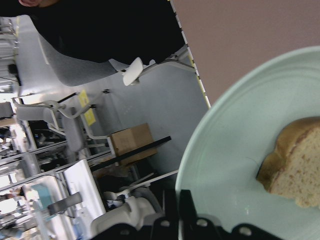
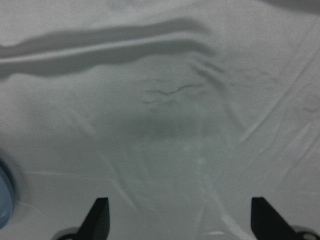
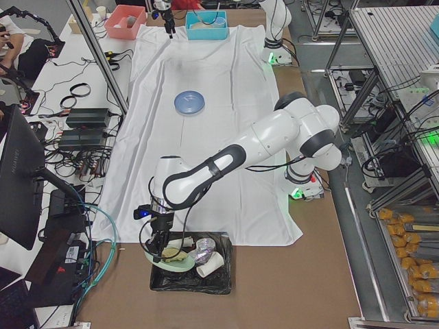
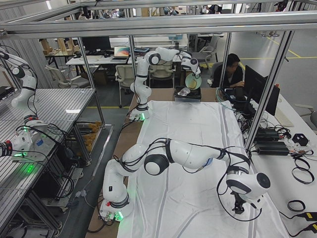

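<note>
My left gripper (image 3: 156,245) is over the black-lined bin (image 3: 219,281), shut on the rim of a pale green plate (image 1: 225,170) that carries a slice of bread (image 1: 295,165); in the left wrist view its fingers are at the rim. The bin also holds white cups (image 3: 210,266) and crumpled clear items (image 3: 203,251). My right gripper (image 4: 238,207) is low over the white cloth (image 4: 198,119), open with nothing between its fingers in the right wrist view.
A blue plate (image 3: 189,102) lies mid-cloth, partly seen in the right wrist view. A blue container (image 3: 207,33) and a red one (image 3: 127,22) stand at the far end. Monitors and cables line the side table.
</note>
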